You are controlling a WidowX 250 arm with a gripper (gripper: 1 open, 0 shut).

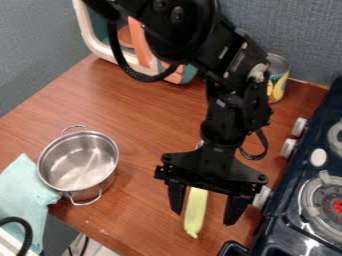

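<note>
My black gripper [205, 200] hangs over the right part of the wooden table, its two fingers spread apart and pointing down, one on either side of a pale yellow elongated object [195, 219], perhaps corn or a banana, that lies lengthwise beneath it. The upper part of that object is hidden behind the gripper body, and I cannot tell whether the fingers touch it.
A steel pot [76, 159] stands at left beside a light blue cloth [23, 190]. A stove [317, 218] borders the right side. A can [275, 85] and a dish rack [94, 20] are at the back. The table's middle-left is clear.
</note>
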